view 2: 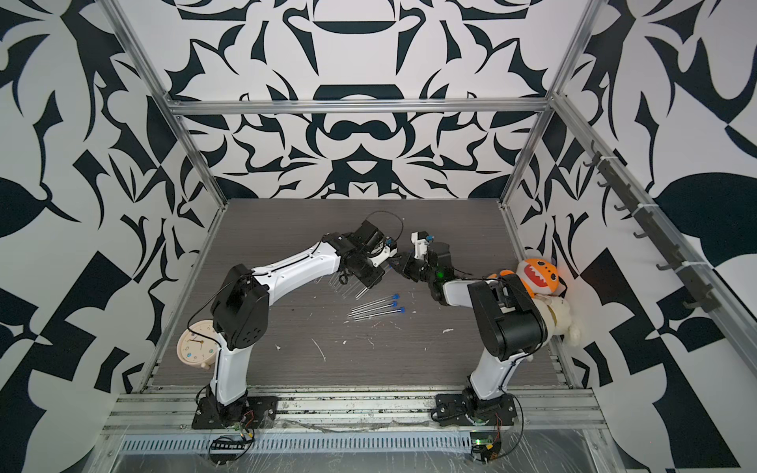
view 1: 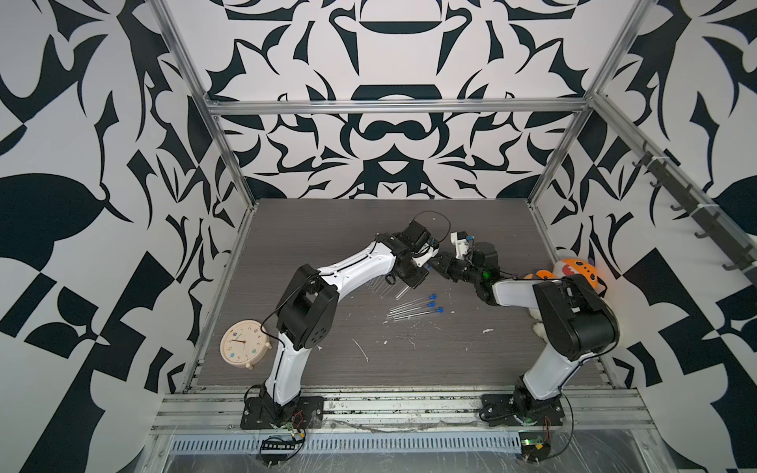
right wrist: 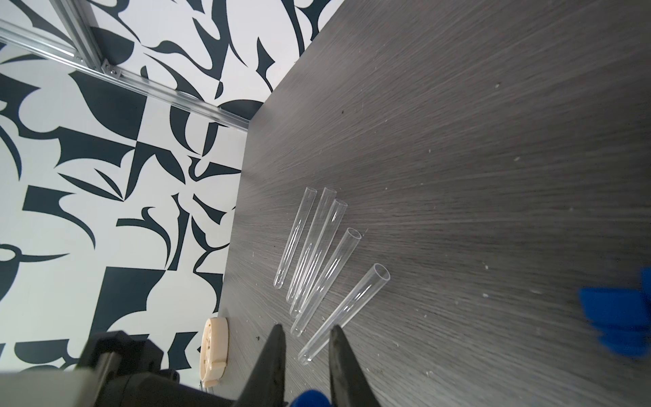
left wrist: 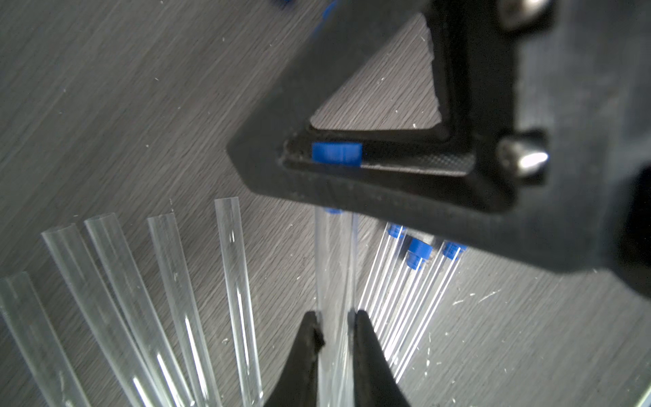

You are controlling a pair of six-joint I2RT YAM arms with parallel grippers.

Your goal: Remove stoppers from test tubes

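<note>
Upright in the left wrist view, a clear test tube (left wrist: 335, 271) is held with my left gripper shut on it. Its blue stopper (left wrist: 337, 153) is at the tube's top, partly behind a black finger (left wrist: 407, 203) of my right gripper. In the right wrist view, my right gripper has its fingertips apart, and the blue stopper (right wrist: 310, 399) shows between its fingers at the bottom edge; whether they press on it cannot be told. Several stoppered tubes (view 1: 414, 308) lie on the table in front of the grippers.
Several clear tubes without stoppers (right wrist: 346, 312) lie side by side under the left arm. Loose blue stoppers (right wrist: 615, 308) rest at the right of the right wrist view. A clock (view 1: 244, 343) stands at left, plush toys (view 1: 579, 272) at right. The front table is mostly clear.
</note>
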